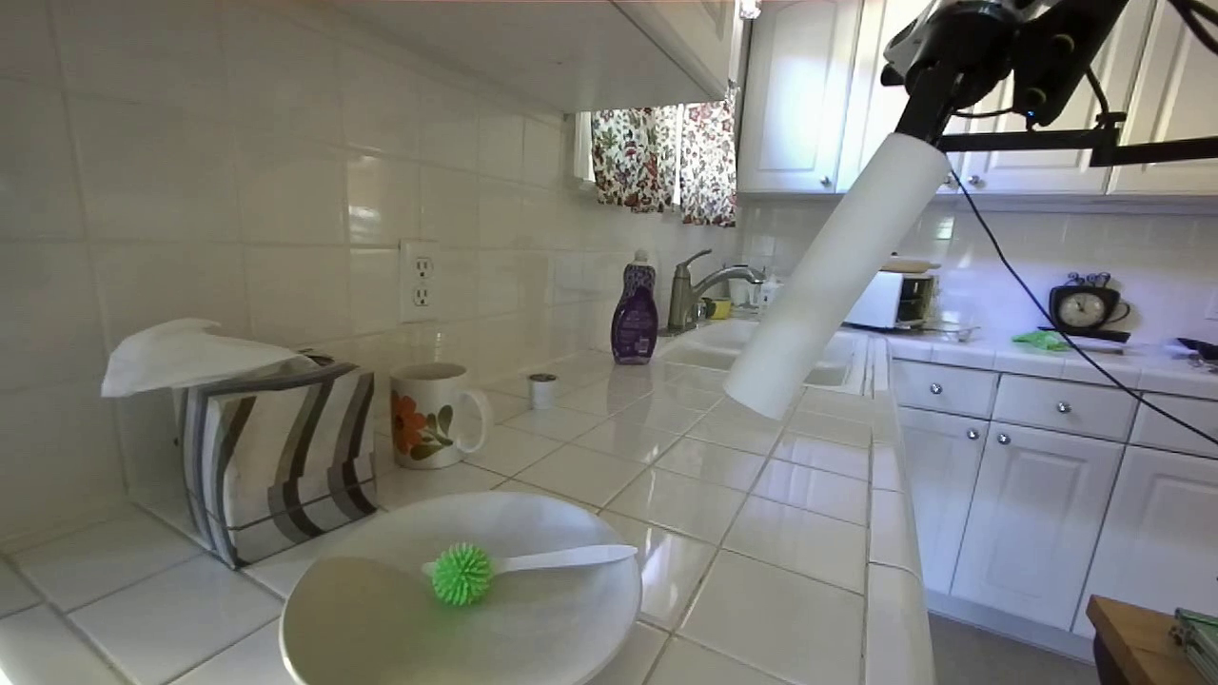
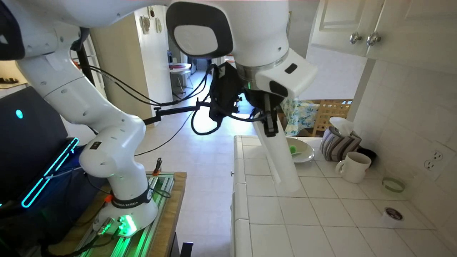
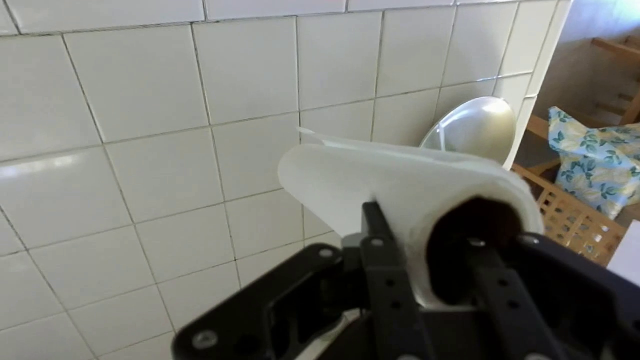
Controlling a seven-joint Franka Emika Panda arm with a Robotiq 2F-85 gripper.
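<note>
A long white paper roll [image 1: 839, 280] hangs tilted above the tiled counter, its upper end held by my gripper [image 1: 927, 108]. In the wrist view the gripper is shut on the wall of the roll [image 3: 384, 180]: one finger [image 3: 379, 240] lies outside it, the other reaches into the dark hollow end. The second exterior view has the roll [image 2: 280, 158] slanting down from the fingers, its lower end over the counter. Whether that end touches the tiles is hard to tell, though it appears apart from them.
A white plate [image 1: 343, 622] with a green-headed brush [image 1: 462, 575] stands at the counter's near end. Along the wall are a striped tissue box [image 1: 285, 457], a flowered mug [image 1: 431, 417], a small white cup [image 1: 542, 392] and a purple bottle [image 1: 635, 314]. The counter's middle is clear.
</note>
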